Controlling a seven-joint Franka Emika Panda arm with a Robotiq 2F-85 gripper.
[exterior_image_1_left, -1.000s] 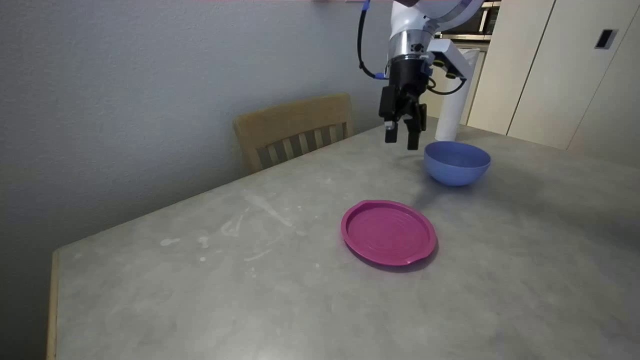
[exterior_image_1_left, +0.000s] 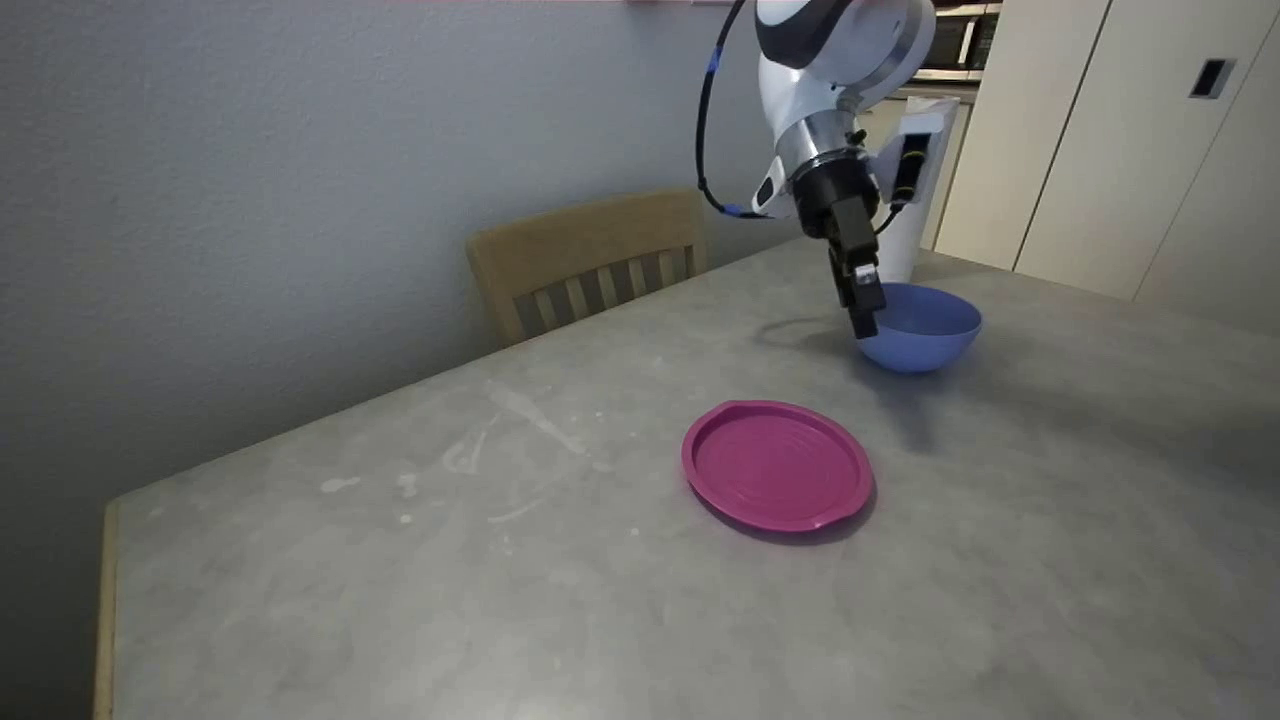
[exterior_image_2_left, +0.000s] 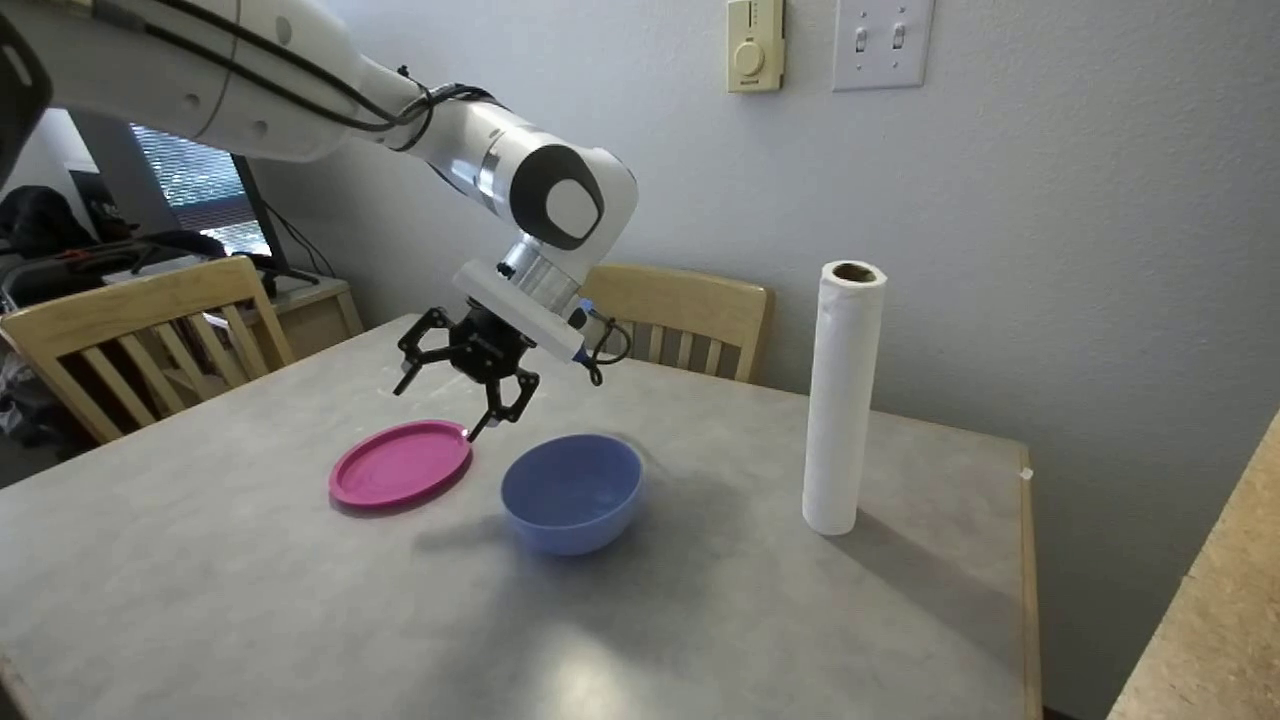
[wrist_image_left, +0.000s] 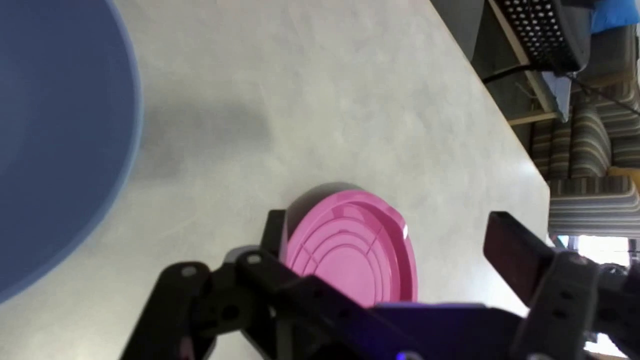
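A pink plate-like lid (exterior_image_1_left: 777, 466) lies flat on the table, its rim raised. Behind it in exterior view 1 stands an upright blue bowl (exterior_image_1_left: 921, 342), with nothing visible inside it. My gripper (exterior_image_2_left: 434, 414) is tilted and open above the table, its fingers wide apart and empty. In the wrist view the pink lid (wrist_image_left: 351, 258) shows between and beyond the spread fingers, partly covered by the gripper's black parts. The bowl (wrist_image_left: 54, 132) fills the left side there, cut off by the frame edge.
A white paper roll (exterior_image_2_left: 843, 402) stands upright on the table near the wall, beyond the bowl. Wooden chairs (exterior_image_2_left: 678, 300) line the table's edges. Much of the grey table (exterior_image_1_left: 396, 576) is bare around the lid.
In exterior view 1 the gripper has come lower and to the right, and has turned and tilted, so that it now overlaps the bowl's left edge. Bowl and lid have stayed put.
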